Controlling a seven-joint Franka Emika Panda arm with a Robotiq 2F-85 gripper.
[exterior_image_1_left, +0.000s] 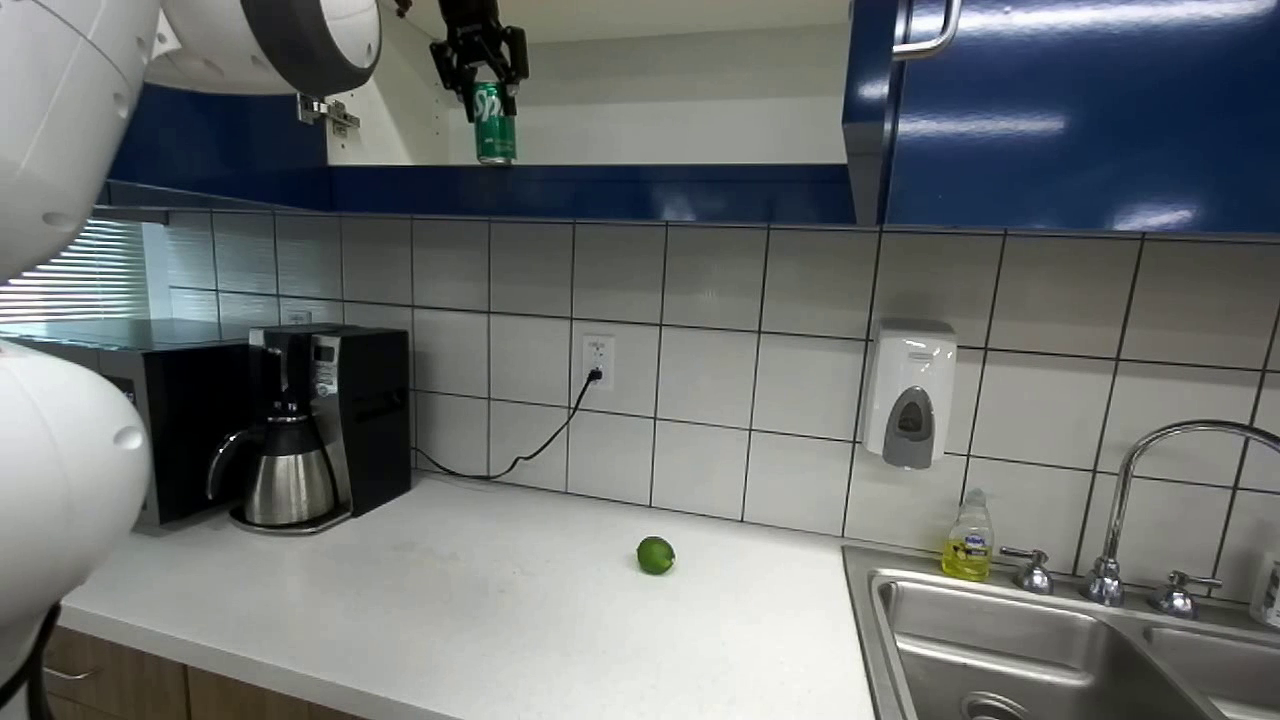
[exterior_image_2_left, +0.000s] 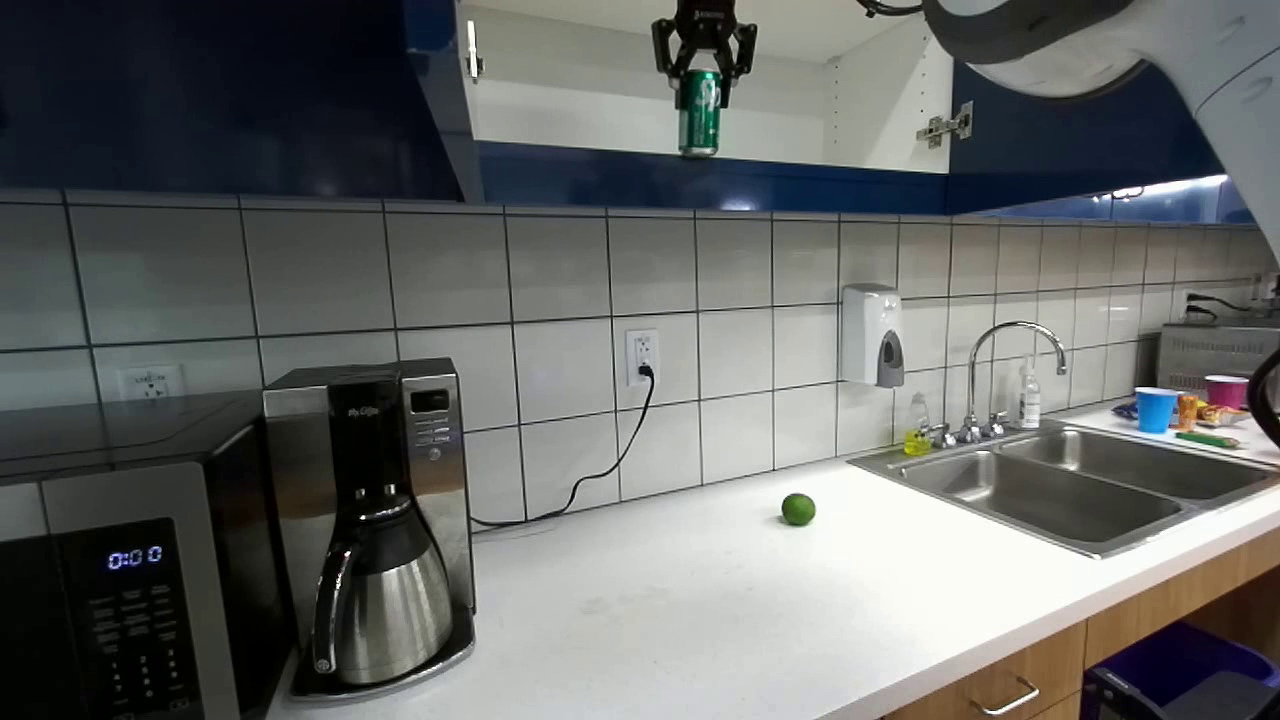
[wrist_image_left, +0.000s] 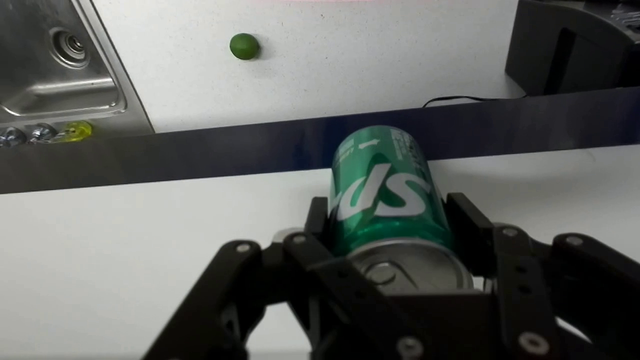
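A green soda can (exterior_image_1_left: 494, 130) stands upright between the fingers of my gripper (exterior_image_1_left: 493, 106), at the open blue wall cabinet. In the second exterior view the can (exterior_image_2_left: 699, 118) is near the cabinet's bottom edge, and the gripper (exterior_image_2_left: 701, 86) grips its upper part from above. From the wrist, the can's label and metal top show, with black fingers (wrist_image_left: 474, 225) pressed on either side; beneath it is the white cabinet shelf (wrist_image_left: 150, 252). Whether its base touches the shelf I cannot tell. A green lime (exterior_image_1_left: 655, 554) lies alone on the counter below.
The cabinet's blue front edge (exterior_image_1_left: 672, 194) runs below the can, and the shelf around it looks empty. On the white counter (exterior_image_1_left: 528, 600) stands a coffee maker (exterior_image_1_left: 360, 414) at left; a sink (exterior_image_1_left: 1020, 624) is at right. A soap dispenser (exterior_image_1_left: 912, 390) hangs on the tiles.
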